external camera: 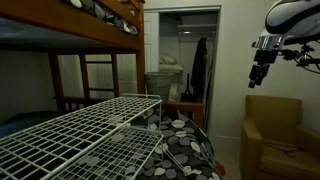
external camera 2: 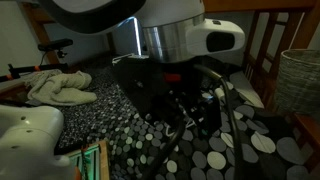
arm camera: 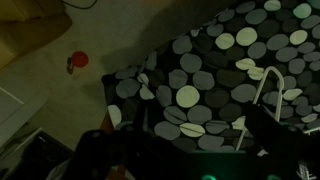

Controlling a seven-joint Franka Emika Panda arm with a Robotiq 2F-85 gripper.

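Observation:
My gripper (external camera: 257, 78) hangs high at the right of exterior view 1, above and in front of a tan armchair. In the wrist view its dark fingers show low in the picture, apart from each other, with nothing visible between them. Below lies a black cloth (arm camera: 188, 96) patterned with grey, white and olive ovals. A pale bent wire or rod (arm camera: 262, 85) lies over the cloth on the right of the wrist view. Large arm links cover much of exterior view 2, and the fingertips are hard to make out there.
White wire shelves (external camera: 75, 135) stand at the left beneath a wooden bunk bed (external camera: 70, 28). The armchair (external camera: 272, 120) is at the right. A wicker basket (external camera 2: 298, 78) stands at the upper right of exterior view 2. Open air surrounds the gripper.

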